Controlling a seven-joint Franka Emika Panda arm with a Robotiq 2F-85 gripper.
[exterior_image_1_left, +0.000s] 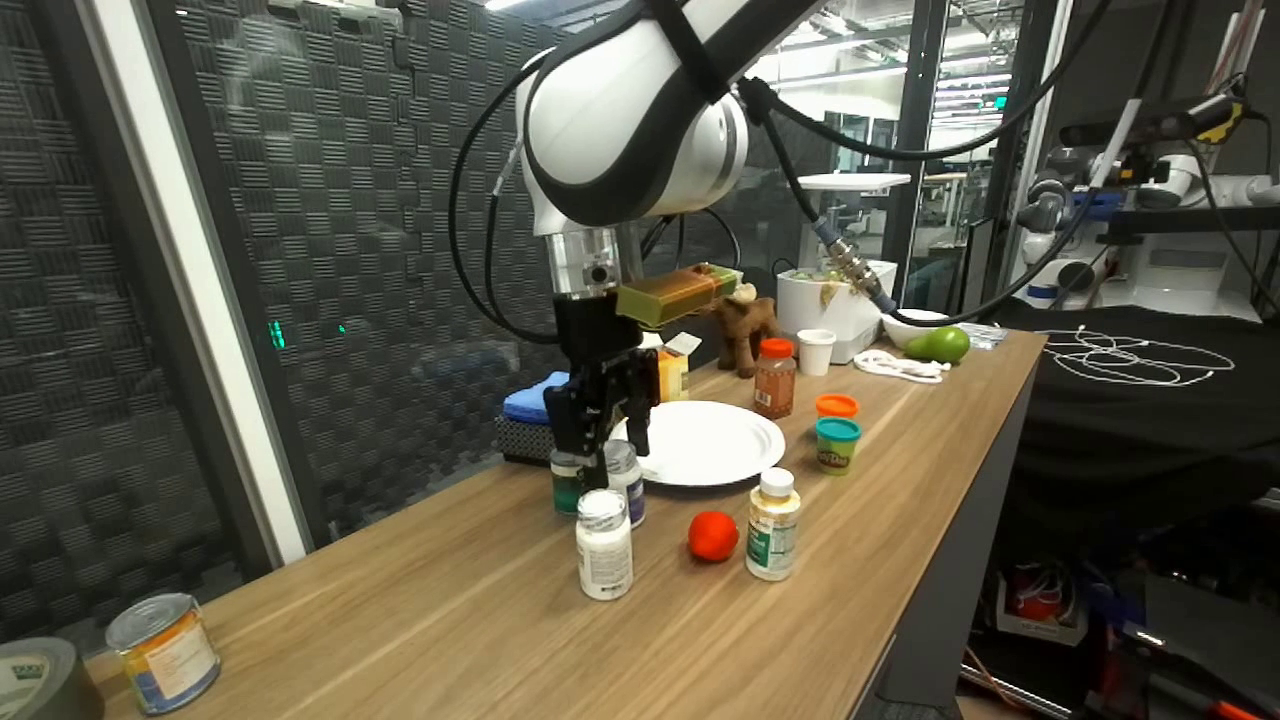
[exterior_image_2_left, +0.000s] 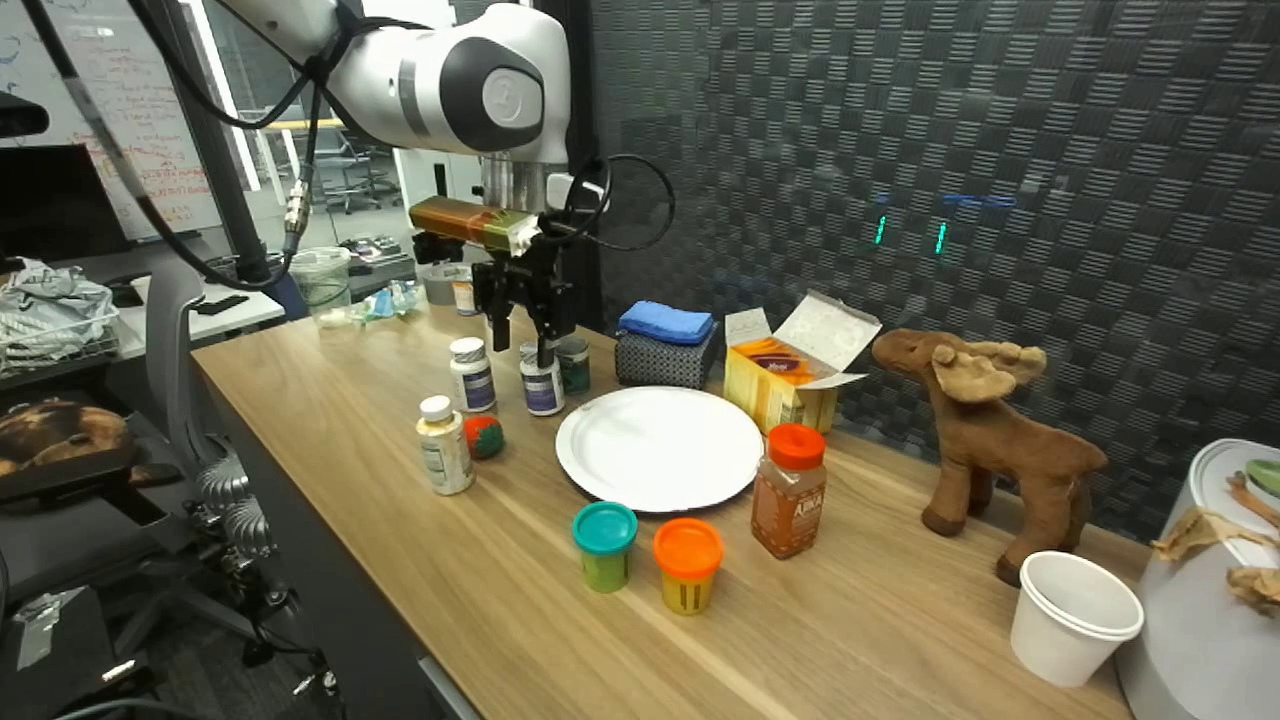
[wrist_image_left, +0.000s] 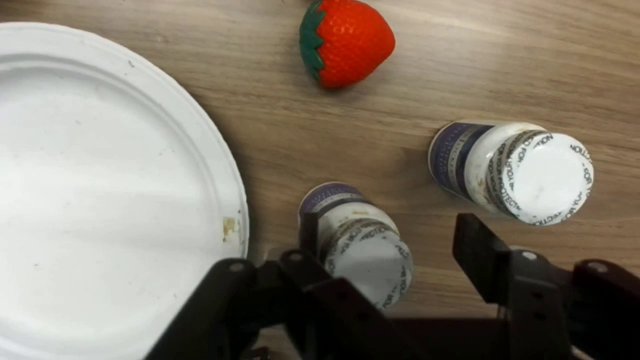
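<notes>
My gripper points down with its fingers apart. A white pill bottle with a purple label (wrist_image_left: 360, 219) stands upright between the fingers in the wrist view, nearer the left one. In exterior view 2 the fingertips hang around the height of this bottle's top (exterior_image_2_left: 542, 386), and no grip on it shows. A second purple-labelled bottle (wrist_image_left: 462, 159) stands just outside the right finger. Right behind the nearer bottle is a green jar (exterior_image_2_left: 575, 366), partly hidden by the gripper in exterior view 1.
Close by are a white plate (wrist_image_left: 231, 174), a toy strawberry (wrist_image_left: 354, 45) and a cream pill bottle (exterior_image_2_left: 445, 446). Farther along stand a spice jar (exterior_image_2_left: 788, 498), two Play-Doh tubs (exterior_image_2_left: 603, 558), a yellow box (exterior_image_2_left: 780, 390) and a toy moose (exterior_image_2_left: 1008, 450). The table's left end is mostly clear.
</notes>
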